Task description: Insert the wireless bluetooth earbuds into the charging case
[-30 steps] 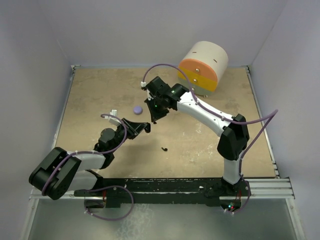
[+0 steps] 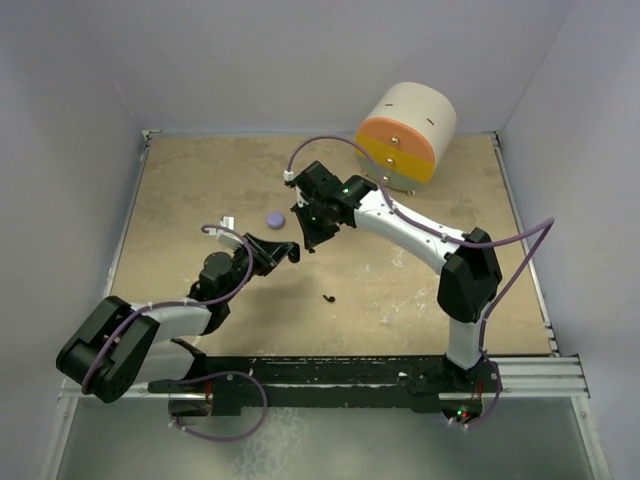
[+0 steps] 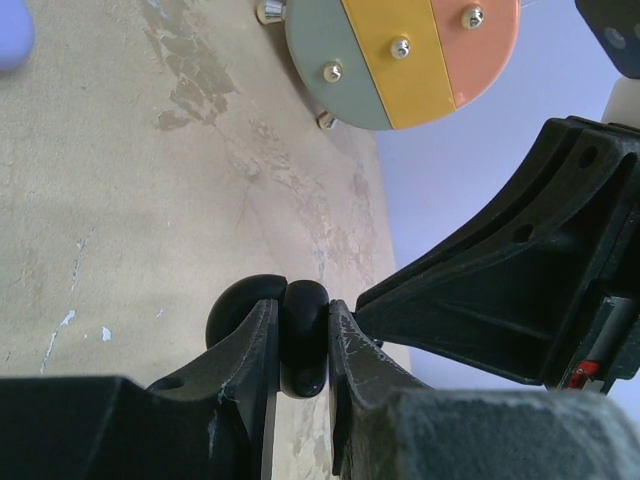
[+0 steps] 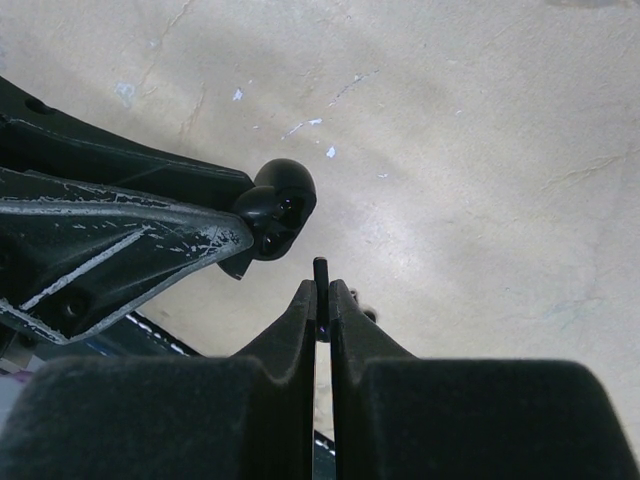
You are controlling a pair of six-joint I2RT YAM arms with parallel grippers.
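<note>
The black charging case (image 3: 303, 350) is pinched in my left gripper, its rounded lid swung away from the body. In the right wrist view the case (image 4: 288, 200) shows its glossy hollow side, up and left of my right gripper. That gripper is shut on a thin black earbud (image 4: 321, 272), which pokes out past the fingertips, apart from the case. From above, the left gripper (image 2: 290, 253) and right gripper (image 2: 309, 246) face each other closely over the table. Another black earbud (image 2: 329, 298) lies loose on the table, nearer the front.
A purple round object (image 2: 275, 219) sits behind the grippers. At the back right stands a white barrel-shaped cabinet (image 2: 425, 112) with coloured drawers. Bare table (image 2: 420, 310) stretches to the right and front.
Over the last second my right gripper has come slightly toward the table's front with the earbud. My left gripper and the case look almost still.
</note>
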